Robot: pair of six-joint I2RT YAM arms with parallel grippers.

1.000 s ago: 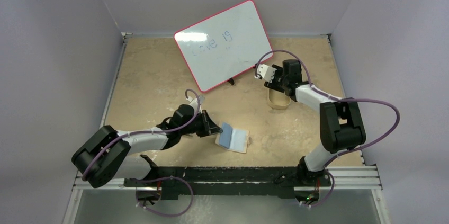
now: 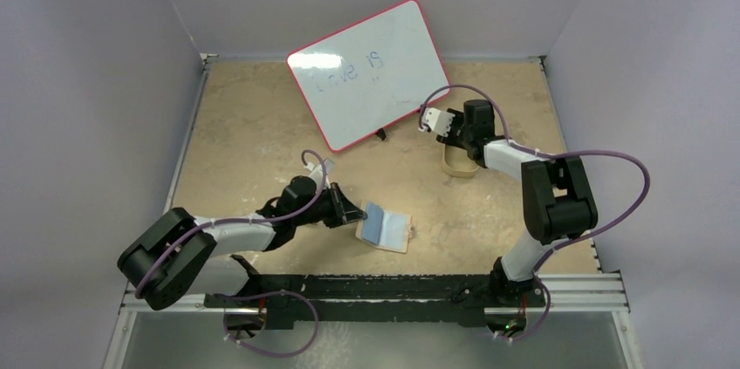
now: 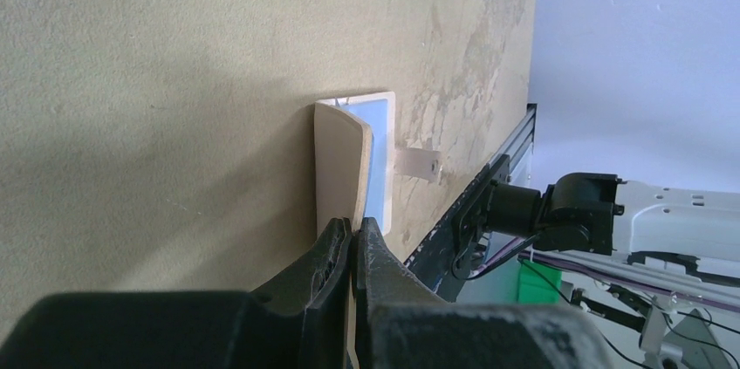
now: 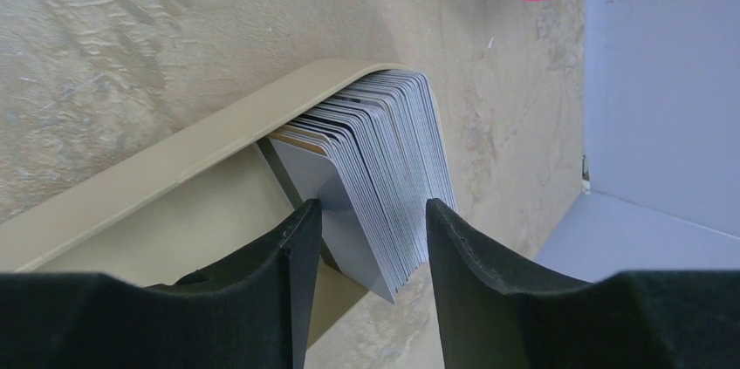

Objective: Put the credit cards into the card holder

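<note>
An open card holder (image 2: 393,229), light blue inside, lies at the lower middle of the table. My left gripper is shut at its raised beige flap (image 3: 340,160), whose edge runs down between the fingertips. A shallow beige box (image 2: 460,168) at the right holds a tight stack of credit cards (image 4: 384,160) at one end. My right gripper is part open over that stack, one fingertip at the front card's face, the other beside the card edges.
A whiteboard (image 2: 366,64) with a pink rim lies at the back, close to the box. The left rear and middle of the table are clear. Walls enclose the sides and back.
My right arm has shifted very slightly at the box. My left gripper stays at the card holder with hardly any movement.
</note>
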